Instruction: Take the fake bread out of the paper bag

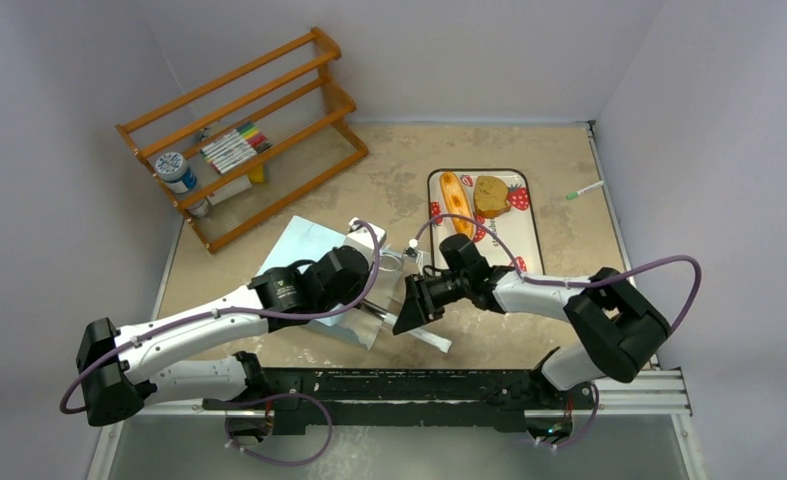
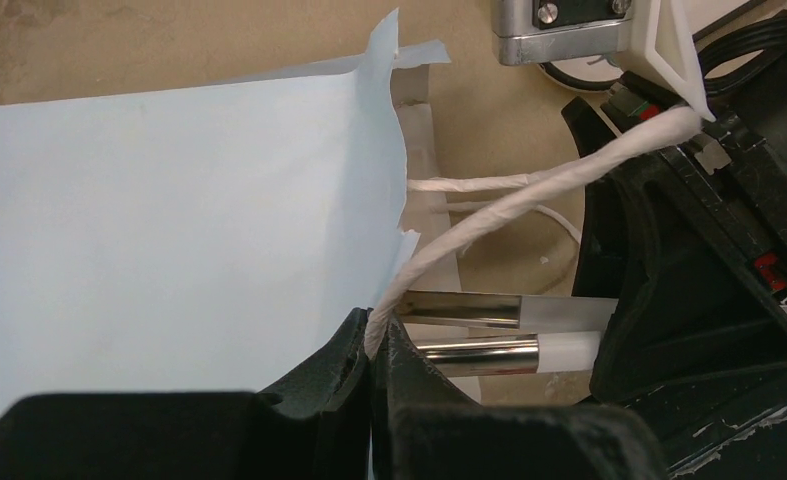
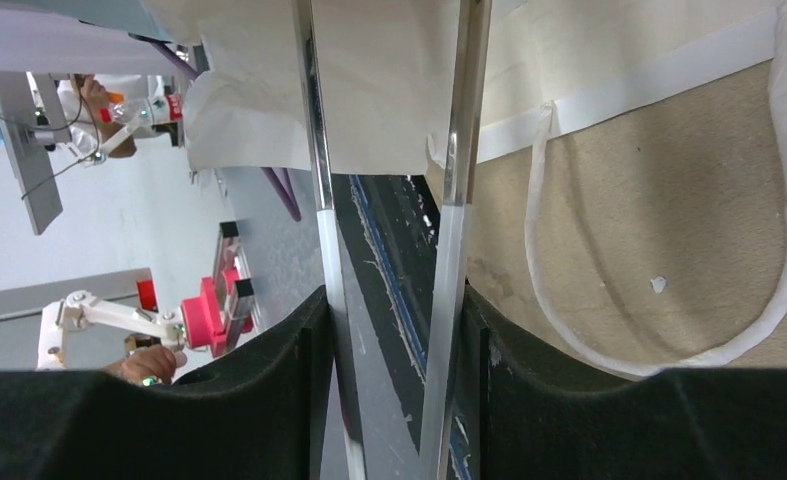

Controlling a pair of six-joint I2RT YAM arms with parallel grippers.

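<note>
The pale blue paper bag (image 1: 302, 243) lies on its side on the table, its mouth facing right. At that mouth, my left gripper is shut on the bag's white cord handle (image 2: 529, 197). My right gripper is shut around tongs with white grips and metal arms (image 3: 453, 215). In the left wrist view, the metal arms (image 2: 479, 355) reach into the mouth behind my left fingertips; their far ends are hidden. No bread shows inside the bag. A long loaf (image 1: 456, 200) and a brown bread piece (image 1: 490, 196) lie on the strawberry-patterned tray (image 1: 538, 235).
A wooden rack (image 1: 287, 146) with markers and a jar (image 1: 175, 170) stands at the back left. A green-tipped marker (image 1: 584, 190) lies at the right. Both arms are close together at the bag mouth. The table's back middle is clear.
</note>
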